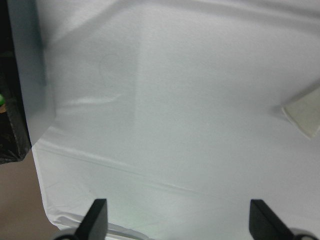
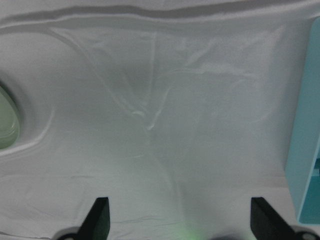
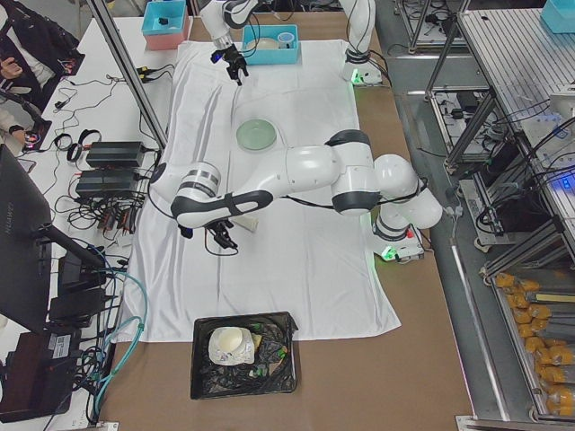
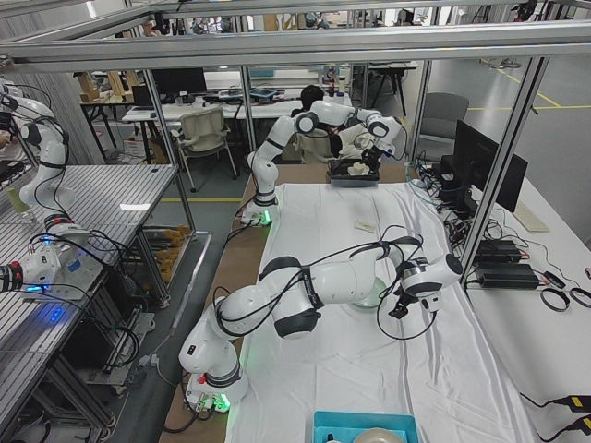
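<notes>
A green plate [image 3: 256, 134] lies on the white cloth, also at the left edge of the right wrist view [image 2: 7, 120]. A pale flat piece [image 1: 302, 110] lies near my left gripper [image 3: 221, 235], which hangs over the cloth with open fingers and nothing visible between them. My right gripper [image 3: 234, 70] is open over the cloth beside the blue bin [image 3: 272, 56], its fingers empty. A black lined bin [image 3: 205, 382] holds a pale round item on crumpled wrapping [image 3: 232, 346] and small scraps.
The blue bin holds a round pale item and a cup [image 3: 286, 39]. A monitor [image 3: 22, 251], cables and boxes line the side table. Much of the cloth [image 3: 305, 269] is clear.
</notes>
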